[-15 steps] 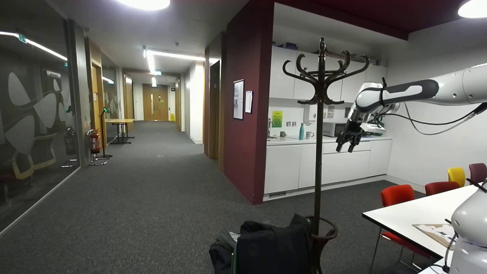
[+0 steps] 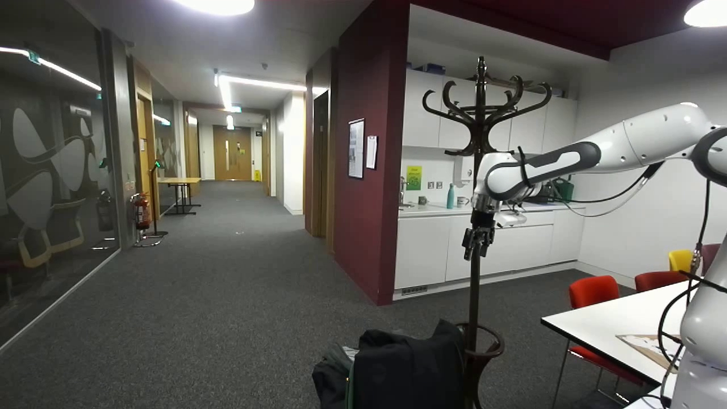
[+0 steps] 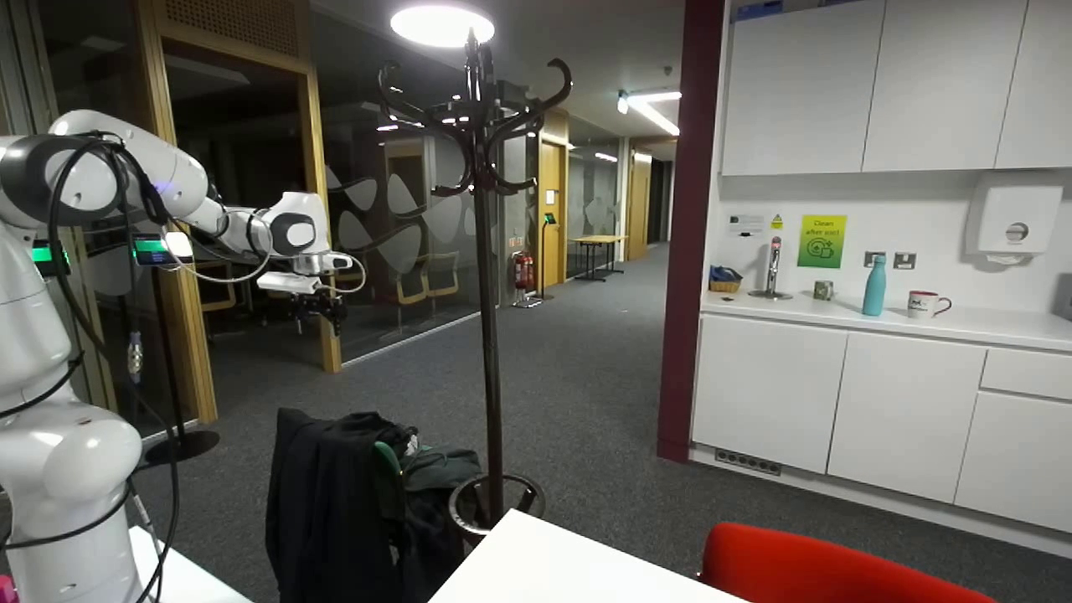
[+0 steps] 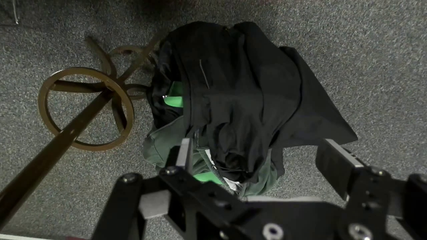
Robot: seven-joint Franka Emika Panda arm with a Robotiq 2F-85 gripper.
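Observation:
My gripper is open, pointing down, with nothing held between its fingers. In the wrist view a black jacket [image 4: 240, 92] lies below it, draped over a green chair [image 4: 174, 100] with dark green cloth [image 4: 166, 140] beneath. From the side the gripper [image 3: 319, 313] hangs well above that black jacket [image 3: 332, 502], apart from it. A dark coat stand [image 2: 475, 286] rises beside the pile; in exterior view 1 the gripper [image 2: 479, 240] overlaps its pole, while exterior view 2 shows a wide gap between the gripper and the pole [image 3: 489, 352].
A white table [image 2: 613, 317] with a red chair [image 2: 591, 293] stands at the right. Along the back runs a kitchen counter [image 3: 844, 320] bearing a teal bottle [image 3: 874, 286] and a mug [image 3: 926, 303]. The corridor carpet [image 2: 225, 293] is clear.
In exterior view 1 my arm has swung left and the gripper sits lower, now pointing more steeply down. The jacket and coat stand have not moved.

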